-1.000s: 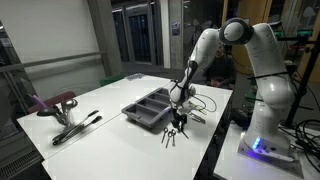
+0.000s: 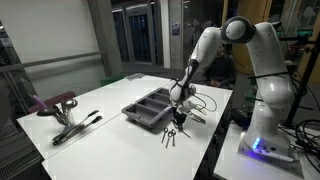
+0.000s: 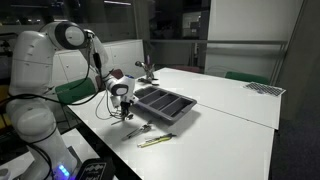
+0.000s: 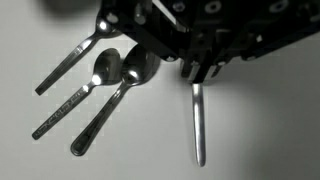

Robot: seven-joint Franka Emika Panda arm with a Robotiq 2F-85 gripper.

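Note:
In the wrist view my gripper is shut on a slim metal utensil (image 4: 199,125), whose handle points toward the bottom of the picture. Its other end is hidden under the gripper, so its kind cannot be told. Three spoons lie to the left on the white table: one at the upper left (image 4: 75,62), a patterned one (image 4: 78,100) and a larger one (image 4: 108,104). From the first exterior view, the gripper (image 2: 179,124) is low over the table, just in front of the grey divided tray (image 2: 150,112).
The tray's compartments (image 3: 168,101) look empty in the second exterior view. A holder with dark-handled utensils (image 2: 68,122) sits at the table's left in the first exterior view. Loose cables (image 2: 208,102) lie beside the arm. Much of the white table is clear.
Between one second ago and now, the gripper and arm have shifted only very slightly near the tabletop. The spoons and tray have stayed where they were.

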